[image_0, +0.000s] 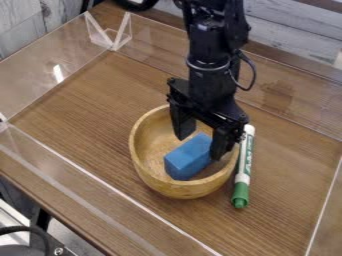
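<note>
A round tan wooden bowl (151, 175) sits near the middle of the table, with a blue block (190, 157) inside it. The black gripper (198, 123) hangs over the back of the bowl, above and just behind the block, its fingers open. Parts of the bowl's back and floor are hidden behind it.
A green and white tube (243, 170) lies along the right side of the bowl. A clear plastic item (112, 35) stands at the back left. The wooden table (74, 115) is free on the left and at the far right.
</note>
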